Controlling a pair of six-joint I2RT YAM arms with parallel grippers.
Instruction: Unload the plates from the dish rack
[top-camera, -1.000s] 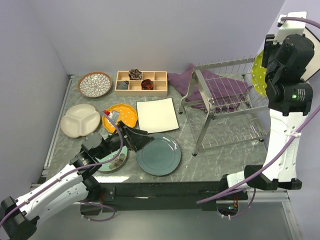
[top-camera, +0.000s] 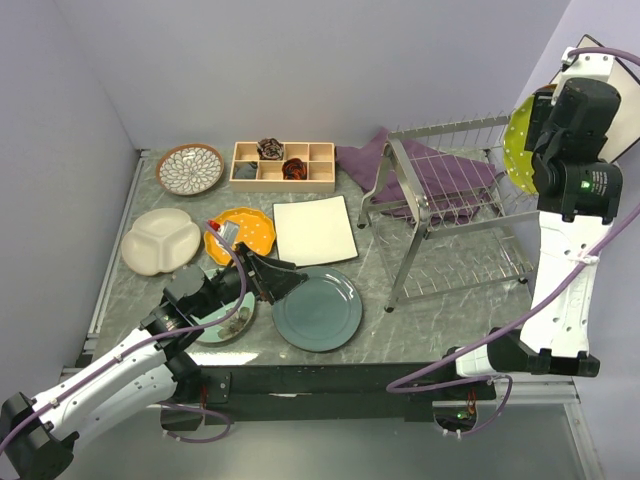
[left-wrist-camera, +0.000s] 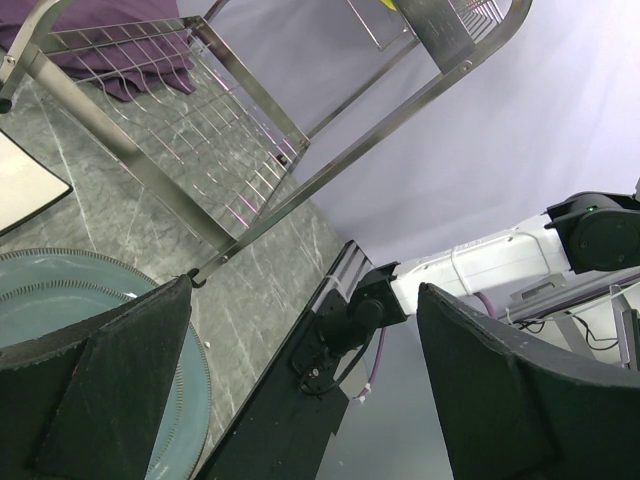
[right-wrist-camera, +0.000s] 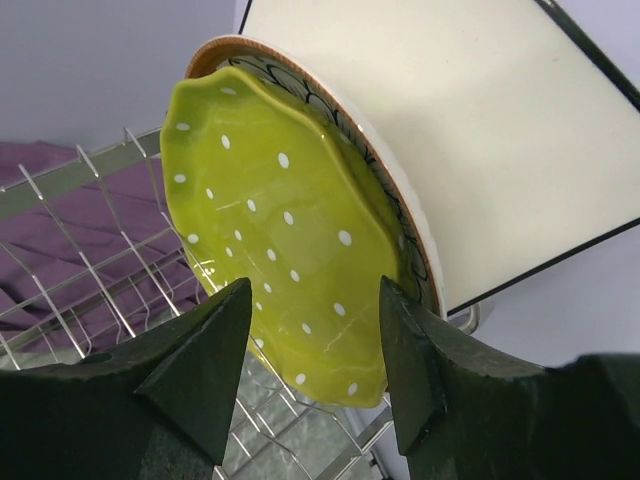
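Note:
A green plate with white dots (right-wrist-camera: 270, 230) leans upright in the right end of the wire dish rack (top-camera: 455, 225). Close behind it stands a brown-rimmed patterned plate (right-wrist-camera: 215, 55), then a white square plate with a black edge (right-wrist-camera: 450, 120). In front of the green plate, my right gripper is open; its right finger (right-wrist-camera: 415, 375) overlaps the plate's right edge in view, and whether they touch I cannot tell. My left gripper (top-camera: 298, 282) hangs open and empty over the left part of the blue-grey plate (top-camera: 318, 310).
On the counter lie a white square plate (top-camera: 315, 230), an orange plate (top-camera: 245, 228), a white divided plate (top-camera: 160, 241), a patterned plate (top-camera: 190, 169) and a pale green plate (top-camera: 228, 325). A wooden box (top-camera: 284, 180) and purple cloth (top-camera: 365, 160) sit at the back.
The left arm and the plates stay where they were.

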